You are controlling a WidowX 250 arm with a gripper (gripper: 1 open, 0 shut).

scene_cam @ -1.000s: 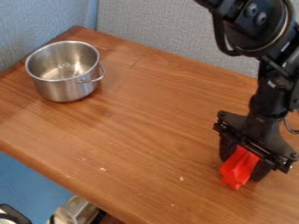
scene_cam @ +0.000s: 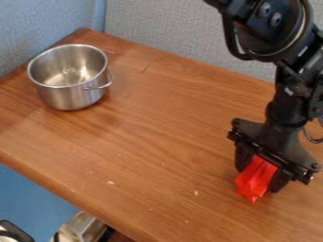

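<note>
My black gripper (scene_cam: 265,163) reaches down at the right side of the wooden table (scene_cam: 151,161), shut on a red object (scene_cam: 256,179). The red object is low at or near the tabletop, partly hidden by the fingers. A steel pot (scene_cam: 70,80) with side handles stands at the back left of the table.
The middle of the table is clear. The table's left edge drops to a blue floor (scene_cam: 32,189), with a metal fixture at the lower left. Grey padded walls stand behind.
The gripper and red object have shifted very slightly; the pot has not moved.
</note>
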